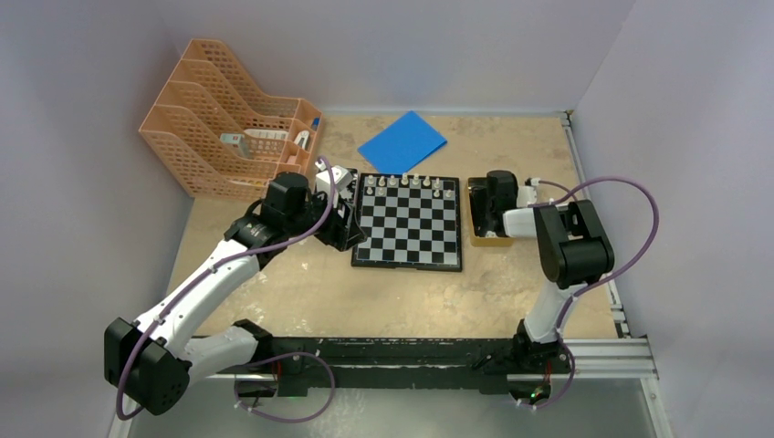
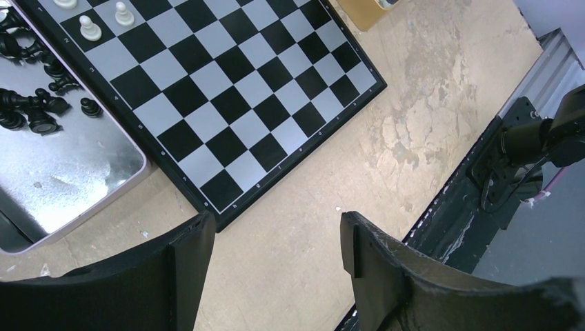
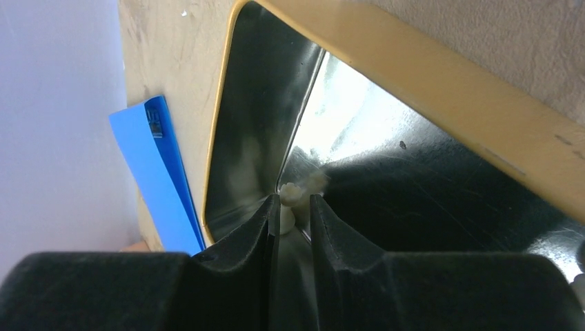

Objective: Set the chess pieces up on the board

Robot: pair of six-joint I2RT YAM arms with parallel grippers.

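Note:
The chessboard (image 1: pixel 408 224) lies mid-table, with several white pieces (image 1: pixel 415 180) standing along its far rows. In the left wrist view, black pieces (image 2: pixel 27 110) lie in a metal tray (image 2: pixel 90 155) beside the board, and two white pawns (image 2: pixel 90 29) are clear at its corner. My left gripper is open and empty over the near left of the board. Inside the yellow-rimmed box (image 3: pixel 414 62), my right gripper is shut on a white piece (image 3: pixel 286 219), low at the box's corner; which piece it is I cannot tell.
A blue folder (image 1: pixel 402 141) lies behind the board. An orange rack (image 1: pixel 214 128) stands at the back left. The box (image 1: pixel 493 242) sits close to the board's right edge, and bare table (image 1: pixel 411 306) stretches in front of the board.

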